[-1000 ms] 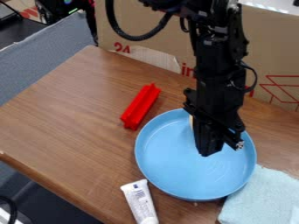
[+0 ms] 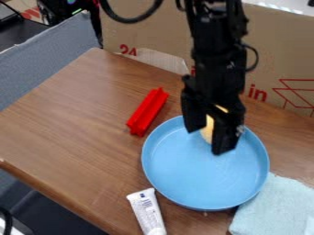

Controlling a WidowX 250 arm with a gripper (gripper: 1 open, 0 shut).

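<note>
My black gripper (image 2: 215, 138) hangs over the upper part of a light blue plate (image 2: 196, 179). A yellowish object (image 2: 211, 117) on the plate is mostly hidden behind the gripper, so its shape and whether it is between the fingers cannot be told; the gripper looks open. A red elongated object (image 2: 146, 111) lies on the wooden table left of the plate, apart from it.
A white tube (image 2: 146, 213) lies at the lower left of the plate, a pale cloth (image 2: 273, 211) at the lower right. A cardboard box (image 2: 280, 87) stands behind. The table's left part (image 2: 68, 124) is clear.
The arm has shifted a little left and up from the middle of the plate, and more of the yellowish object shows behind the gripper.
</note>
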